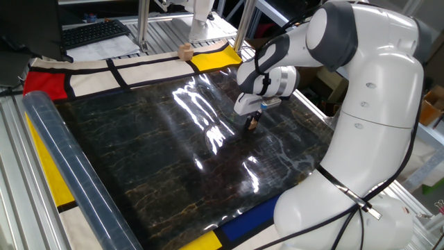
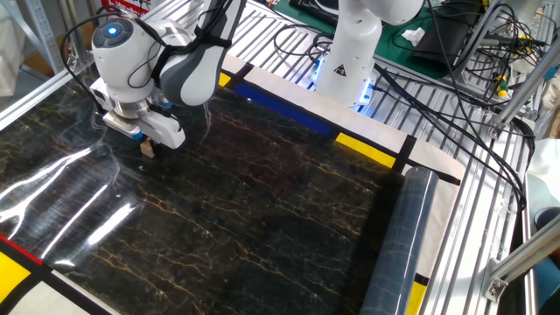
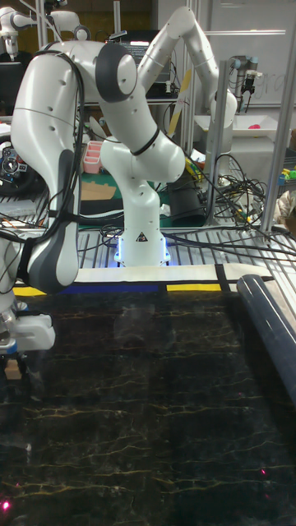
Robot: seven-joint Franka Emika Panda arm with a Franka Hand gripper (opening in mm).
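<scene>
A small wooden block (image 1: 253, 126) is between the dark fingers of my gripper (image 1: 252, 123), which looks shut on it. In exterior view 2 the same block (image 2: 147, 149) shows beneath the white hand, low over the dark sheet. Whether its underside touches the sheet cannot be told. At the left edge of exterior view 3, the gripper (image 3: 19, 361) is partly cut off and a bit of tan shows between its fingers.
Dark marbled sheet (image 1: 146, 160) covers most of the table and is largely bare, with bright glare. A clear roll (image 1: 76, 173) lies along one side. Another wooden block (image 1: 185, 52) stands on the coloured border cloth at the far edge, near a keyboard (image 1: 95, 32).
</scene>
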